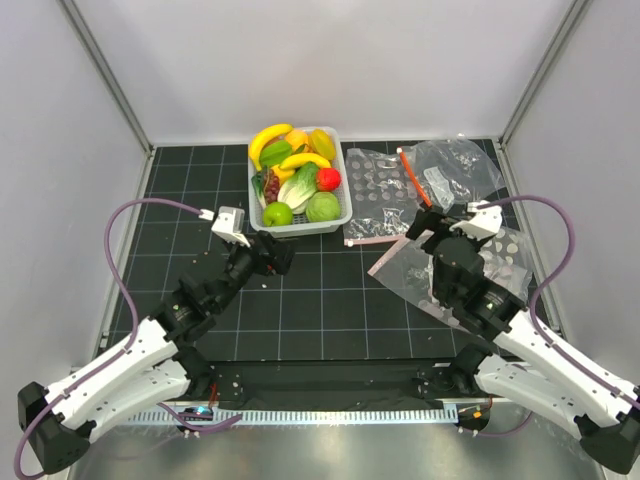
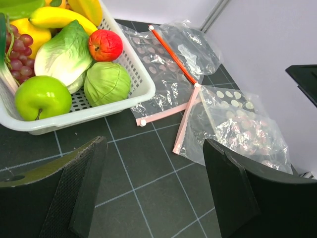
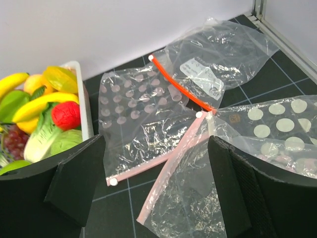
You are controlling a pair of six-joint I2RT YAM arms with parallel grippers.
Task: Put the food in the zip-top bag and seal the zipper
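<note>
A white basket [image 1: 306,228] full of toy produce stands at the back middle: a green apple [image 2: 43,98], a cabbage [image 2: 107,83], a red fruit [image 2: 105,45], a leafy vegetable [image 1: 298,188], bananas [image 1: 268,141], grapes [image 2: 21,55] and more. Clear zip bags lie flat to its right, one with an orange zipper [image 3: 181,87], others edged in pink [image 3: 171,163]; they overlap. My left gripper [image 1: 283,258] hangs in front of the basket, open and empty. Above the bags my right gripper [image 1: 418,220] is open too, nothing between its fingers.
Dark gridded tabletop [image 1: 320,310] lies bare in front of the basket and to its left. A white wall [image 1: 320,70] rises behind, with side walls left and right. The bags reach close to the right wall.
</note>
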